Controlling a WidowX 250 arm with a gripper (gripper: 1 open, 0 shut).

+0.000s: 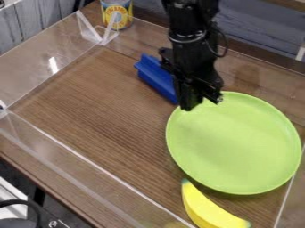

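Note:
My black gripper [191,100] hangs at the upper middle, just above the upper-left edge of a green plate [233,147] and in front of a blue object [154,74]. Its fingertips are small and dark in this view; it looks shut, with nothing visible between them. The blue object is partly hidden behind the gripper. A yellow banana [212,210] lies below the plate at the bottom edge of the view.
A can [116,14] stands at the back left. Clear plastic walls [36,76] border the wooden surface [95,116], whose left and middle part is bare. A dark cable shows at the bottom left.

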